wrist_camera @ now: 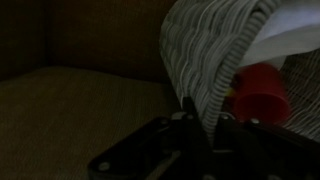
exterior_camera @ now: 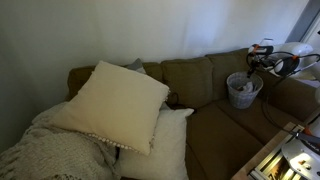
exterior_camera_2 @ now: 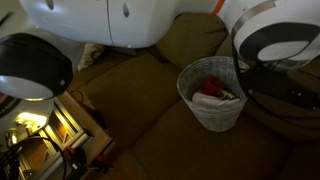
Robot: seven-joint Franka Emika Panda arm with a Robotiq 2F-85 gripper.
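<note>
The grey woven basket (exterior_camera: 241, 97) sits on the brown sofa seat, its mouth facing exterior view 1 enough to show pale contents. At its right rim is my gripper (exterior_camera: 254, 66). In the wrist view the basket wall (wrist_camera: 192, 50) runs down between the fingers of the gripper, which is shut on the rim. Beside that wall, inside the basket, lie a red object (wrist_camera: 260, 95) and white cloth (wrist_camera: 285, 35). Exterior view 2 shows the same basket (exterior_camera_2: 213, 117) from above; the fingertips are hard to make out there.
Large cream pillows (exterior_camera: 115, 105) and a knitted blanket (exterior_camera: 55, 157) fill the left of the sofa. Bare seat cushion (exterior_camera: 215, 135) lies in front of the basket. A wooden table edge (exterior_camera: 262, 155) stands at the front right.
</note>
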